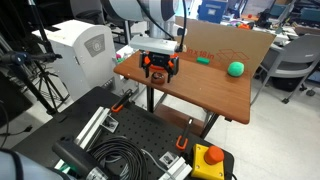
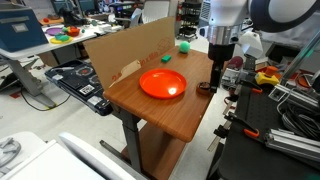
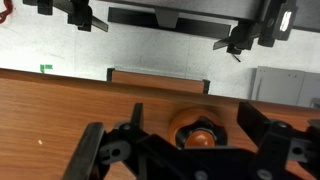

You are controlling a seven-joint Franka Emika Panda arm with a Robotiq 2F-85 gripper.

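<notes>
A ring-shaped roll with an orange rim and a dark middle [image 3: 197, 128] lies at the edge of the wooden table [image 2: 140, 104]. My gripper is open above it. In the wrist view the roll sits in the gap between the two dark fingers, with bare wood showing on either side. From the first exterior view, the gripper [image 1: 158, 72] hangs low with its fingertips on either side of the roll [image 1: 158, 80]. Whether they touch it cannot be told.
A red plate [image 2: 163, 83] lies on the table near the upright cardboard [image 2: 125, 50]. A green block [image 2: 168, 58] and a green round object [image 1: 235, 69] stand farther along. The table's right part is clear except for the green round object in the first exterior view.
</notes>
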